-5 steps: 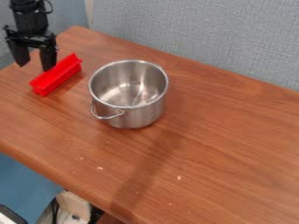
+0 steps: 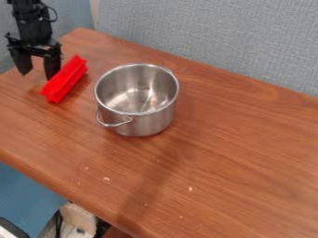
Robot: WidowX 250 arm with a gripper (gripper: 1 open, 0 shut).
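Note:
My black gripper is at the upper left, over the table's left end, with its fingers apart and open. Just right of it and a little lower, a long red block lies on the wooden table. A steel pot with a wire handle stands to the right of the block, apart from it, and looks empty.
The wooden table is clear to the right and front of the pot. A grey padded wall runs along the back. Beyond the front-left edge are a blue surface and some clutter on the floor.
My gripper has shifted very slightly. The red block has turned and shifted slightly, while the pot appears to stay where it was.

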